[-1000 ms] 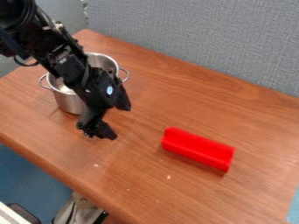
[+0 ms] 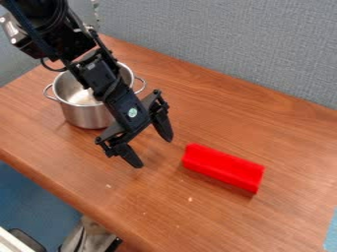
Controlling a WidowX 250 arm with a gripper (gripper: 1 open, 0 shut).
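Note:
My black gripper (image 2: 150,145) hangs open over the left half of the wooden table, with its fingers spread and nothing seen between them. A red block (image 2: 223,167) lies on its side to the gripper's right, apart from it. A steel pot (image 2: 82,114) with two handles stands behind the gripper at the left, partly hidden by my arm.
The table (image 2: 243,108) is clear at the back and far right. A grey wall (image 2: 237,39) runs along the back. The table's front left edge drops to a blue floor (image 2: 33,197).
My gripper has moved to the right and a little down, toward the red block. The pot and the red block stay in place.

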